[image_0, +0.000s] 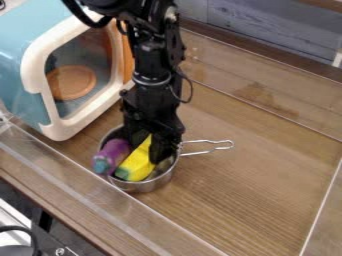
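A metal pot (156, 180) with a wire handle sits on the wooden counter, holding a purple toy eggplant (112, 153) on the left and a yellow toy (135, 167) beside it. My black gripper (147, 145) is down over the pot's back part, at the upper end of the yellow toy. The fingers are dark and overlap the toys, so whether they are shut on anything cannot be told.
A toy microwave (36, 70) with an open front and an orange plate (72, 83) stands at the back left. The counter (254, 190) is bare to the right.
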